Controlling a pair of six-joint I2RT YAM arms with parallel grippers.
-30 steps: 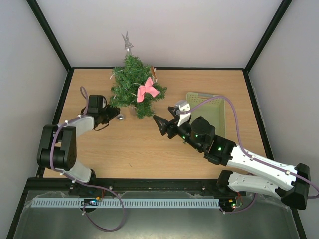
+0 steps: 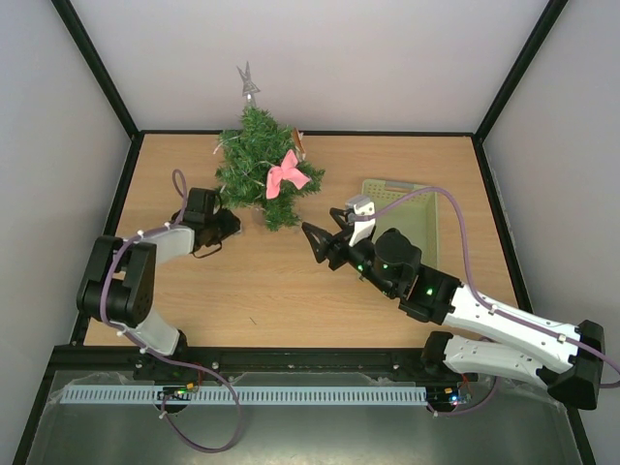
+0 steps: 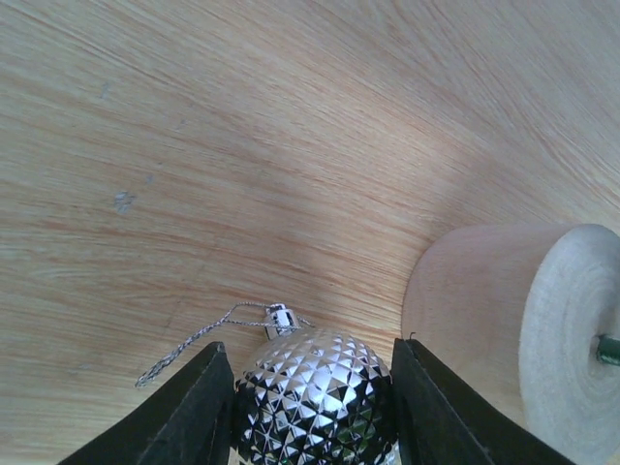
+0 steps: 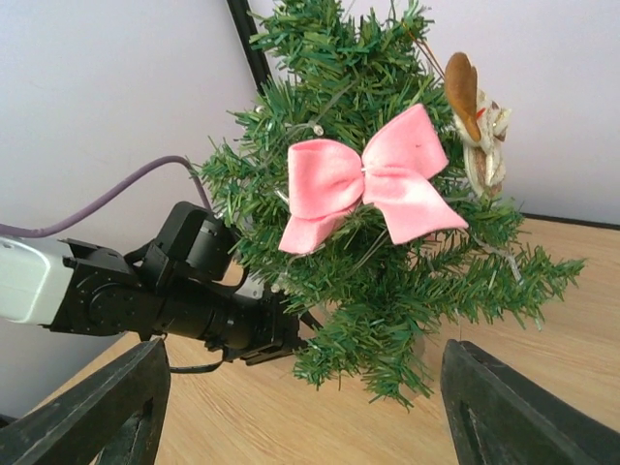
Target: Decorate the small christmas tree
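The small tree [image 2: 254, 160] stands at the back left, with a pink bow [image 4: 365, 179], a brown-and-white ornament [image 4: 477, 131] and a silver topper [image 2: 248, 85]. Beside its pale round base [image 3: 465, 310], my left gripper is low over the table, part open around a silver bauble [image 3: 310, 378] with a cord loop; whether it grips it cannot be told. My right gripper [image 2: 327, 231] hangs open above the table, right of and in front of the tree, facing it.
A pale green basket [image 2: 422, 225] sits at the right of the wooden table, partly behind my right arm. The front middle of the table is clear.
My left gripper has moved slightly right onto the bauble, which it now mostly hides in the top view. My right arm has shifted very slightly right.
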